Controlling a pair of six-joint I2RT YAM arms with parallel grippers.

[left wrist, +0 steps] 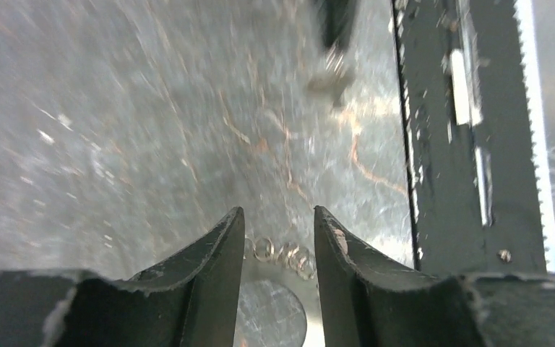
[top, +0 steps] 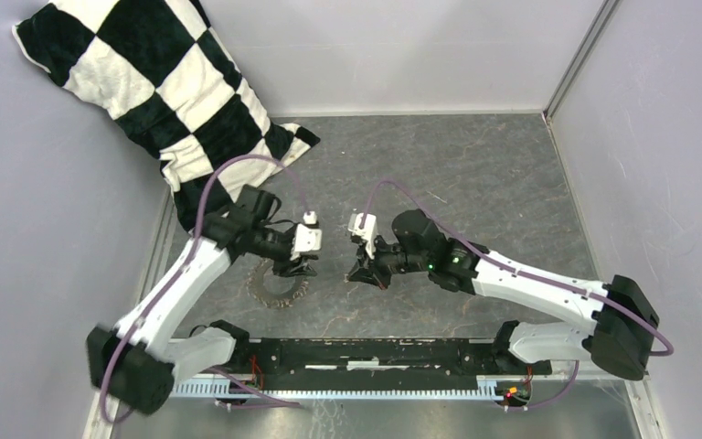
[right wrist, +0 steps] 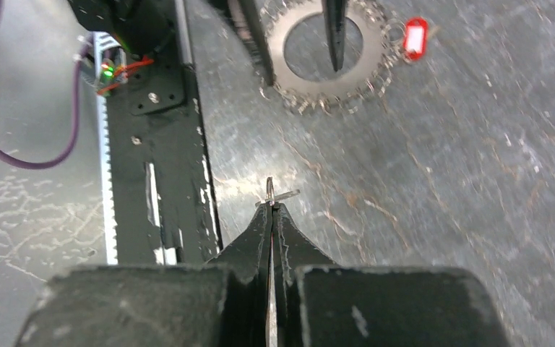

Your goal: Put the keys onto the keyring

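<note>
The keyring is a flat grey ring [right wrist: 318, 88] edged with several small metal clasps; it lies on the floor at the left in the top view. A red tag [right wrist: 415, 37] with a white label lies against its edge. My left gripper [top: 312, 266] is above the ring, its fingers apart with nothing between them. To the right, my right gripper [top: 351, 277] is shut on a thin metal piece [right wrist: 270, 192] that pokes out past its fingertips; whether this is a key or a clasp is unclear. In the left wrist view that piece is blurred.
A black-and-white checked cloth hangs in the back left corner. Along the front runs a black rail [top: 375, 355] with a white toothed strip. Bare dark floor [top: 439, 174] stretches behind and to the right of the grippers.
</note>
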